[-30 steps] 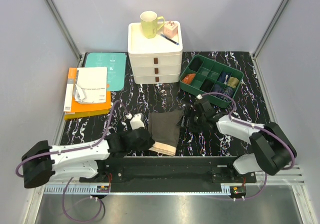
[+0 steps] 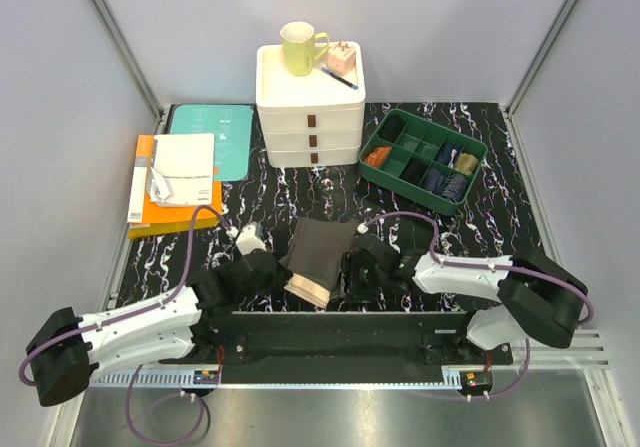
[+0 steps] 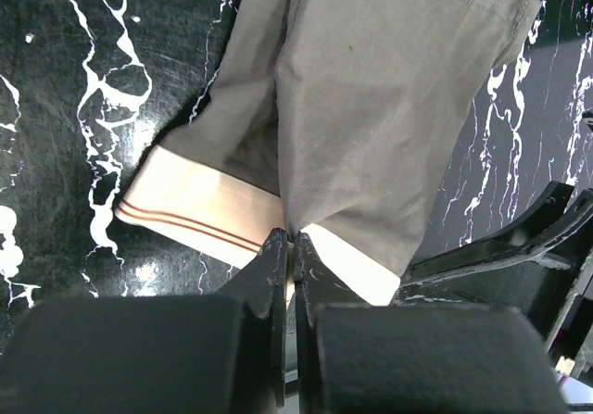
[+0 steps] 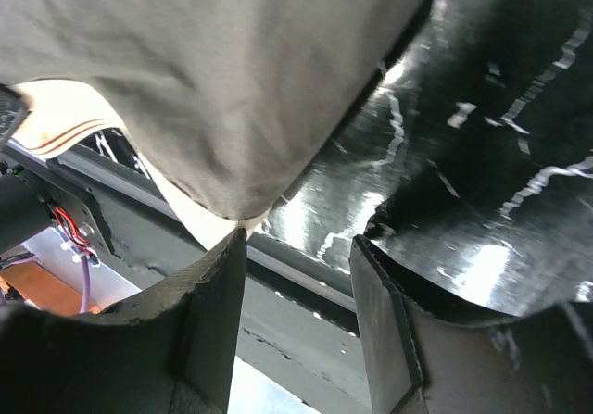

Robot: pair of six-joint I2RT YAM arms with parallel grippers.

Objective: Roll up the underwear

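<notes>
The dark grey underwear [image 2: 320, 247], with its peach waistband [image 2: 308, 289] facing the front edge, lies on the black marbled table between my arms. In the left wrist view, my left gripper is shut on the cloth where the waistband [image 3: 199, 201] meets the grey fabric, and creases gather at its fingertips. My right gripper stands open by the underwear's front right corner [image 4: 246, 196]. That corner sits close to one fingertip; whether they touch, I cannot tell.
At the back right stands a green divided box [image 2: 408, 187] holding several rolled items. A white drawer unit [image 2: 310, 117] with a mug [image 2: 299, 47] is at the back, books [image 2: 175, 172] at the left. Marbled table [image 2: 480, 232] is clear right of the underwear.
My left gripper and the underwear shifted left, and the underwear turned and now slants. My right gripper came forward and left, from the cloth's back right side to its front right corner.
</notes>
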